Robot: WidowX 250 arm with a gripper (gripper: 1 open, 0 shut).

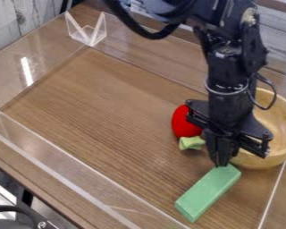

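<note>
The black arm reaches down from the top to my gripper [222, 152], low over the right side of the table just above the near end of a wooden bowl [274, 121]. A green bar [207, 195] lies just below it, toward the front. A red object [181, 117] with a small green part sits left of the gripper, partly hidden behind it. Whether the fingers hold anything is unclear.
The left and middle of the wooden table [92, 125] are clear. A clear wire-like holder [86, 29] stands at the back left, near the table's edge.
</note>
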